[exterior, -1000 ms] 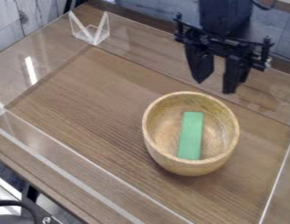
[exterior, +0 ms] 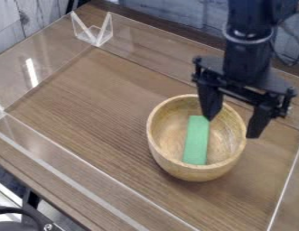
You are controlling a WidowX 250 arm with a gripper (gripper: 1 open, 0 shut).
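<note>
A green oblong block (exterior: 196, 141) lies inside a round wooden bowl (exterior: 165, 140) right of the middle of the camera view. My dark gripper (exterior: 230, 117) hangs over the bowl's back and right part, open, with one finger above the bowl near the block and the other at the right, by the rim. The block is outside the fingers' grasp.
The wooden table (exterior: 79, 126) is largely clear to the left. A small clear plastic object (exterior: 94, 29) stands at the back left. Dark cables lie at the lower left corner.
My gripper has come down and forward from above the back of the bowl to just over its rim. The bowl and block look unmoved.
</note>
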